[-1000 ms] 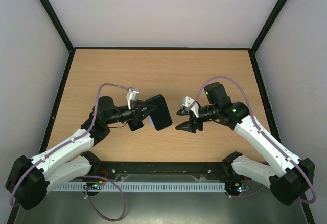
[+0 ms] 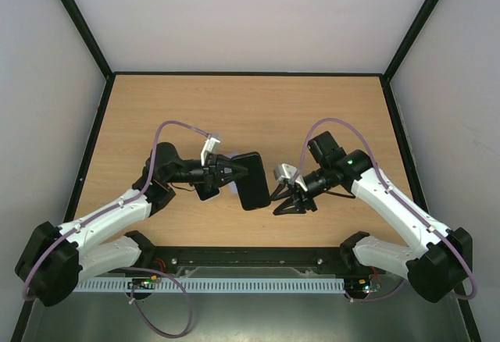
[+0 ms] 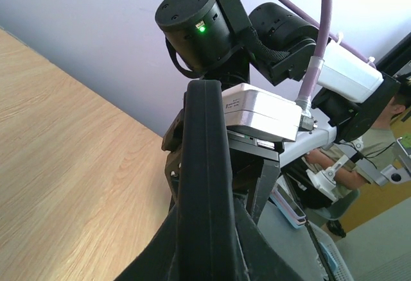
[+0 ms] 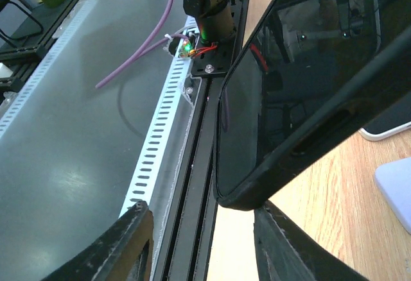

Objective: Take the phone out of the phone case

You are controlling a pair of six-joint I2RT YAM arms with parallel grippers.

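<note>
My left gripper (image 2: 234, 169) is shut on a black phone in its case (image 2: 252, 184), held up above the table with its dark screen facing up in the top view. In the left wrist view the cased phone (image 3: 205, 185) shows edge-on, hiding much of the right gripper behind it. My right gripper (image 2: 285, 197) stands part open just right of the phone; in the right wrist view its two fingers sit just beyond the case's lower corner (image 4: 244, 191), with nothing seen between them.
On the wooden table (image 2: 164, 100) a dark-screened device (image 2: 207, 192) lies under the left arm, and a pale lilac item (image 4: 395, 188) lies beneath the held phone. The back of the table is clear. A metal ledge (image 4: 90, 153) runs along the front edge.
My left gripper has carried the phone a little right and toward the front. The right gripper has shifted slightly toward the front, closer to the phone's right end.
</note>
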